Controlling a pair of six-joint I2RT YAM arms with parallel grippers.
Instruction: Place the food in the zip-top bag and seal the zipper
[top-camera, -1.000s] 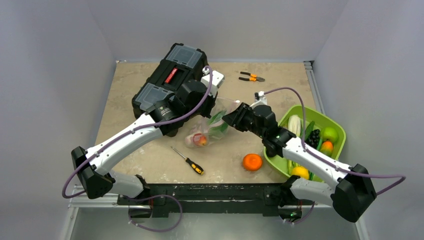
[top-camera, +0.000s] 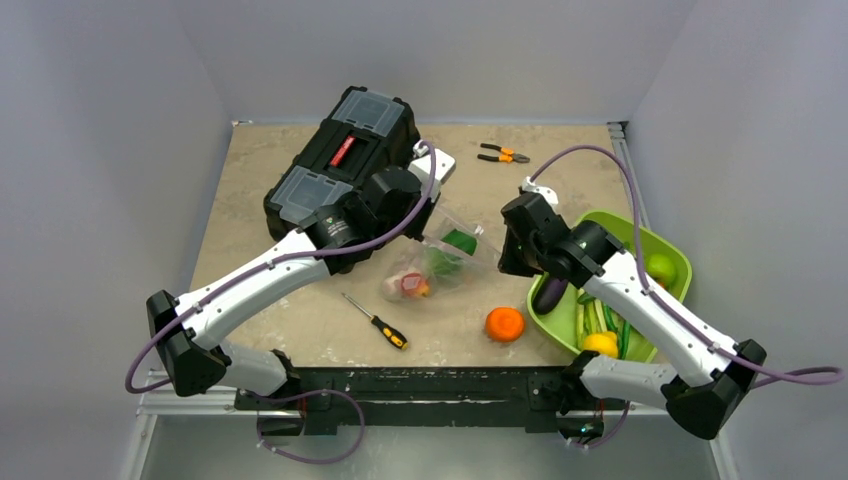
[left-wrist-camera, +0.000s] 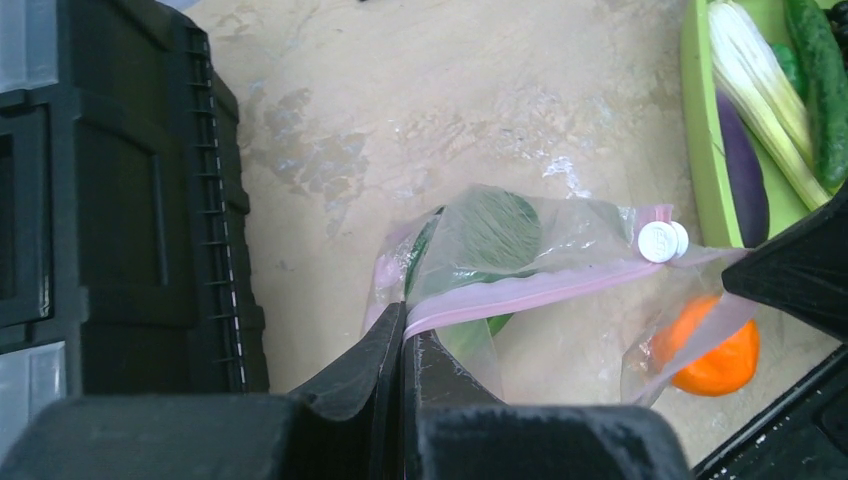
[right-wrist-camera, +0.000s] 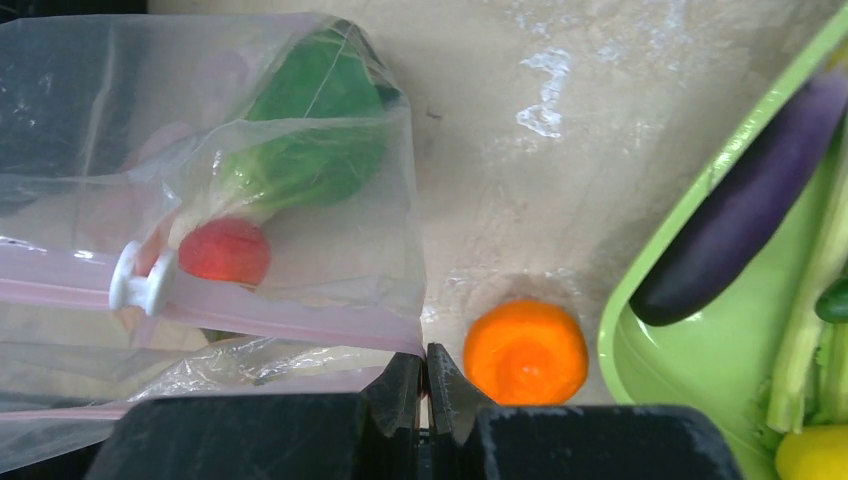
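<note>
The clear zip bag (top-camera: 460, 262) hangs stretched between my two grippers, with leafy greens (right-wrist-camera: 318, 125) and a red, round food item (right-wrist-camera: 226, 250) inside it. My left gripper is shut on one end of the bag's pink zip edge (left-wrist-camera: 530, 290). The other end is pinched at the tips of my shut right gripper. A white slider (left-wrist-camera: 661, 241) sits on the zip, nearer the right gripper's end. Close to that slider the two sides of the mouth look parted in the right wrist view. Below the bag, an orange tomato-like food (right-wrist-camera: 526, 352) rests on the table.
A green bowl (top-camera: 674, 262) of vegetables, including an eggplant (right-wrist-camera: 745, 200), stands at the right. The black toolbox (top-camera: 325, 165) is at the back left. A screwdriver (top-camera: 385, 328) lies in front, and pliers (top-camera: 503, 154) lie at the back.
The right gripper has closed and moved right, pulling the bag's edge taut. The left gripper has shifted slightly right. The bag with its food has been drawn to the right.
</note>
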